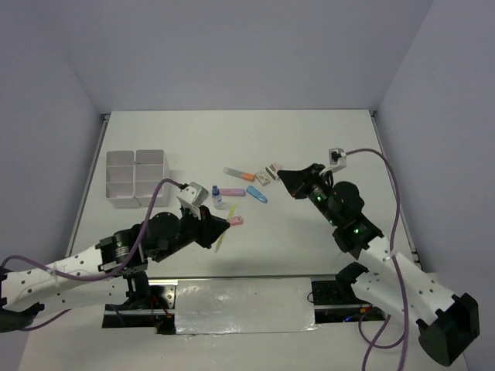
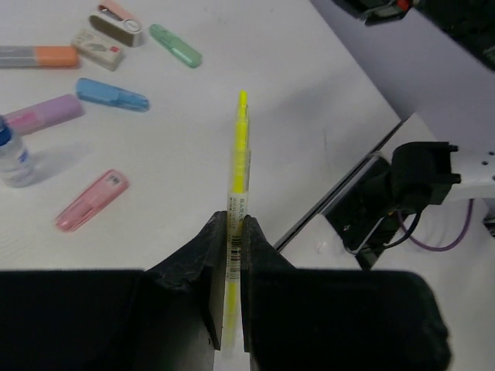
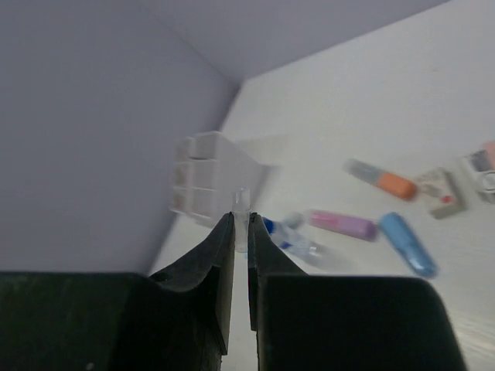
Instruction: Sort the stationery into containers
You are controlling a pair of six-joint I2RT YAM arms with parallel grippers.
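A long yellow pen [image 2: 237, 185] with a clear barrel stands between the fingers of my left gripper, which is part open and moving. From above, that gripper [image 1: 220, 226] hangs over the front middle of the table. My right gripper [image 1: 281, 176] is at the right of the loose stationery; its fingers are shut on a thin whitish piece [image 3: 241, 220], whose kind I cannot tell. On the table lie a purple marker [image 1: 231, 192], a blue one [image 1: 257, 194], a pink one [image 2: 93, 199], an orange-ended one [image 1: 239, 175], an eraser [image 1: 262, 178] and a green piece [image 2: 176, 45].
A white compartment container [image 1: 136, 176] stands at the far left, looking empty. A small bottle with a blue cap [image 1: 217, 199] is upright near my left gripper. Beside the eraser lies a metal-ended piece [image 2: 116, 28]. The table's back and right are clear.
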